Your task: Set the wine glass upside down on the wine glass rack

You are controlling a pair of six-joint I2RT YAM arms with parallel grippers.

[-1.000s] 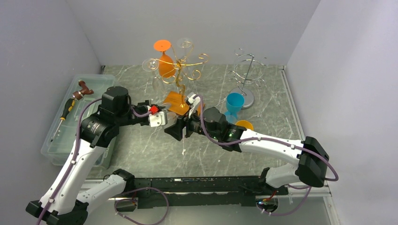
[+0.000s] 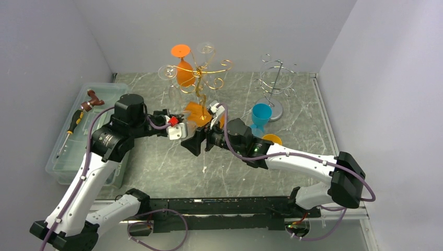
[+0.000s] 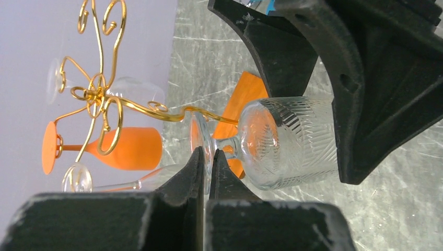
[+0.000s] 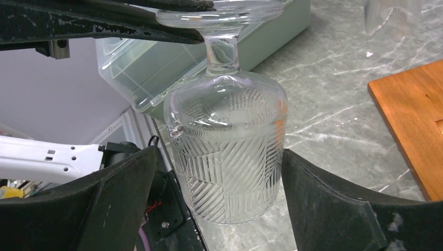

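Observation:
A clear wine glass with a ribbed bowl (image 4: pixel 224 151) hangs upside down, foot uppermost. My left gripper is shut on the edge of its foot. Around the bowl stands my right gripper, open, one finger on either side; whether its fingers touch the glass I cannot tell. The gold wine glass rack (image 2: pixel 198 70) rises behind both grippers. In the left wrist view one curled arm of the rack (image 3: pixel 172 112) reaches close to the glass's foot and stem. Arms hide most of the glass in the top view.
An orange glass (image 2: pixel 185 73) and clear glasses hang on the gold rack. A silver rack (image 2: pixel 277 78), a blue goblet (image 2: pixel 260 113) and a yellow cup (image 2: pixel 272 139) stand to the right. A plastic bin (image 2: pixel 68 157) lies left. The front of the table is clear.
My left gripper has shifted slightly right and back over the last second. The right gripper's fingers have edged a little left. The racks and standing cups have not moved.

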